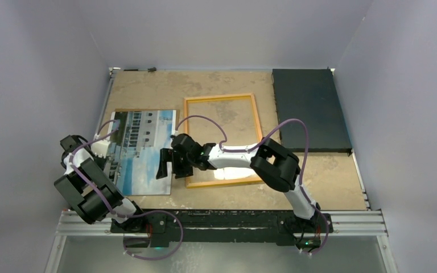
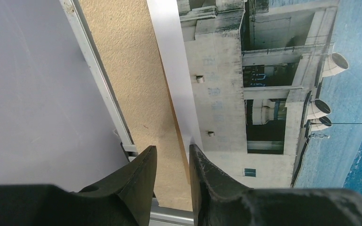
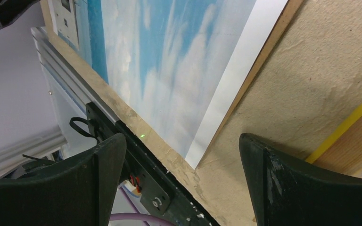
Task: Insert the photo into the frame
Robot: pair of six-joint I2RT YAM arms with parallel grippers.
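Observation:
The photo [image 1: 148, 165], a seaside building with blue water and a white margin, lies flat on the left of the board, with a thin brown edge under it. To its right lies the empty wooden frame [image 1: 213, 184], partly covered by the right arm. My left gripper is partly open at the photo's left edge; one fingertip overlaps the white margin and the other is over bare board. Whether they touch is unclear. My right gripper stands wide open around the photo's lower right corner, nothing gripped.
A large dark panel [image 1: 310, 111] occupies the right side of the board. Grey walls [image 1: 34, 74] enclose the area, the left one close to the left arm. Bare board [image 1: 227, 82] is free behind the frame.

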